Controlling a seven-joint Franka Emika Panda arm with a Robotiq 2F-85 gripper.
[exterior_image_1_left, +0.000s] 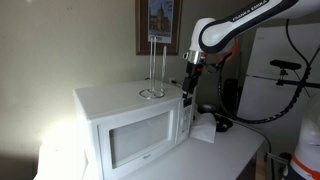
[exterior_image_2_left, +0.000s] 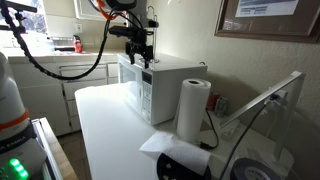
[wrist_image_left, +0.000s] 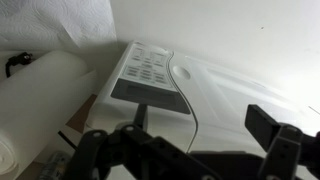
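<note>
The white microwave (exterior_image_1_left: 140, 137) stands on the table with its door closed. Its control panel (wrist_image_left: 150, 68), with keypad and dark display, faces my wrist camera. My gripper is in front of the microwave, fingers spread well apart and nothing between them. In exterior view 1 the gripper (exterior_image_1_left: 187, 94) hangs near the microwave's upper right front corner. From the other side, the gripper (exterior_image_2_left: 141, 55) appears at the top front edge by the panel; whether it touches cannot be told.
A paper towel roll (exterior_image_2_left: 192, 108) stands beside the microwave, with a white sheet (exterior_image_2_left: 172, 149) over a dark object near it. A stand with two upright rods (exterior_image_1_left: 152, 93) sits on top of the microwave. The table (exterior_image_2_left: 100, 135) in front is clear.
</note>
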